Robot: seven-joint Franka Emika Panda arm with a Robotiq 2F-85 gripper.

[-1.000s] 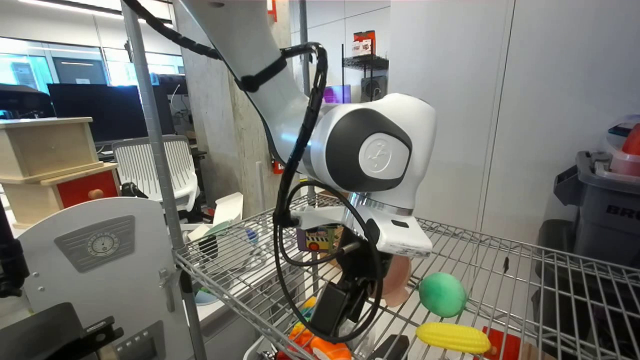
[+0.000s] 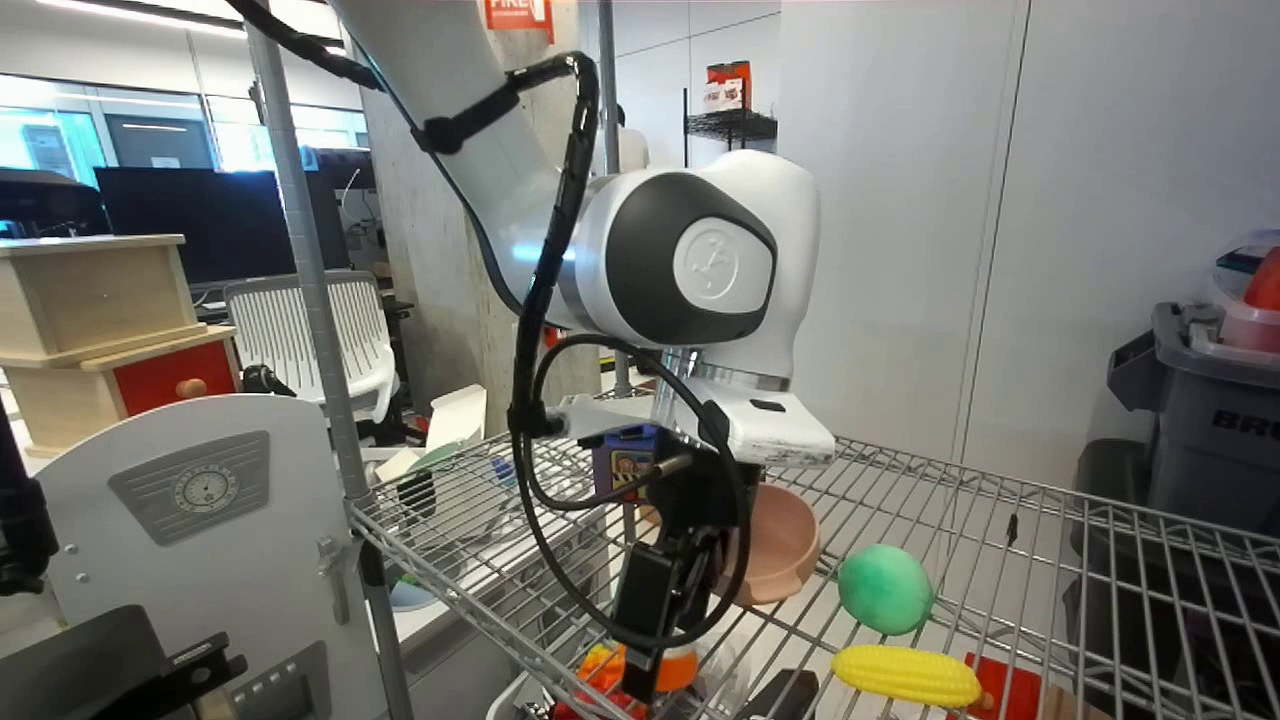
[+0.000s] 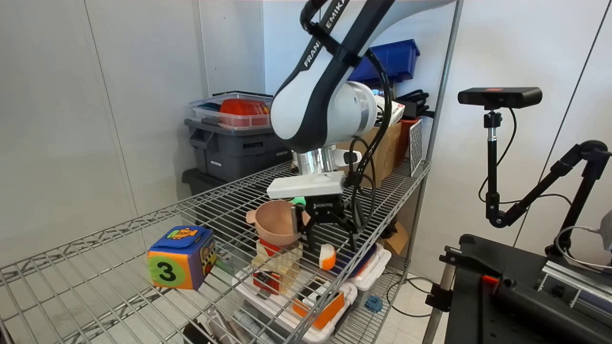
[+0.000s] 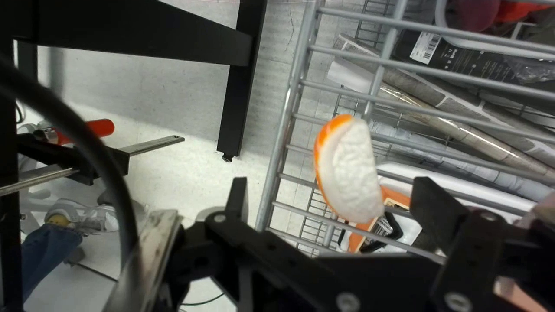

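An orange-and-white toy slice [image 4: 351, 171] appears in the wrist view over the wire rack, in the space between my spread fingers. My gripper [image 3: 331, 240] stands open with nothing held. In exterior view 2 the slice [image 3: 327, 257] shows just below the fingertips, near the shelf's front edge. Whether either finger touches it I cannot tell. A pink bowl [image 3: 275, 222] sits beside the gripper, partly behind it. In exterior view 1 the arm's hand hides part of that bowl [image 2: 782, 546].
On the wire shelf lie a green ball [image 2: 885, 589], a yellow corn toy [image 2: 908, 674] and a colourful number cube [image 3: 180, 258]. The shelf's front rail [image 4: 278, 151] runs close to the gripper. Bare wire surrounds the cube.
In exterior view 1 my arm has shifted left and upward, and the hand stands more upright. More of the pink bowl shows; the ball and corn have stayed put.
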